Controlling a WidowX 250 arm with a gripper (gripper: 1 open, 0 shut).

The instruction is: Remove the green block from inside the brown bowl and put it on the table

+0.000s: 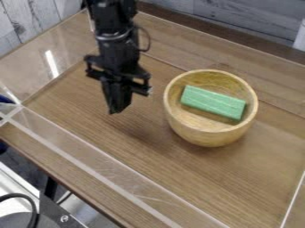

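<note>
The green block (pixel 215 102) lies tilted inside the brown bowl (pixel 179 129), towards its right side and reaching near the rim. The bowl stands right of the middle of the wooden table (pixel 155 183). Left of the bowl and clear of its rim, my black gripper (pixel 116 109) points down over bare table. Its fingers look shut with nothing held between them, though the dark tips are small and a little blurred.
Bare table spreads to the left of the bowl and in front of it. A clear plastic strip (pixel 89 169) runs along the left edge, and black cables (pixel 24 200) lie in the lower left corner.
</note>
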